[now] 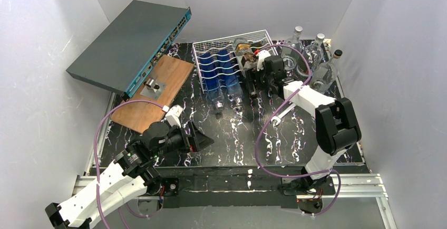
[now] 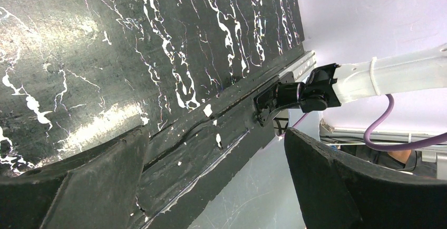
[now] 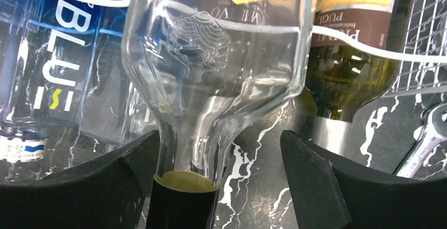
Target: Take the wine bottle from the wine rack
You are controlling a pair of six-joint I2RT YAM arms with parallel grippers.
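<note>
In the wire wine rack, my right gripper stands over the clear square-shouldered bottle, whose neck with dark cap lies between the fingers, nearer the left one; the fingers are part open, and whether they touch it is unclear. A dark green wine bottle with a brown label lies beside it, partly behind the right finger. My left gripper is open and empty at the front left of the table, its fingers framing bare marble and the edge in the left wrist view.
Blue bottles fill the rack's left side. Upright glass bottles stand at the back right, a wrench lies below them. A board and a grey box occupy the left. The front middle is clear.
</note>
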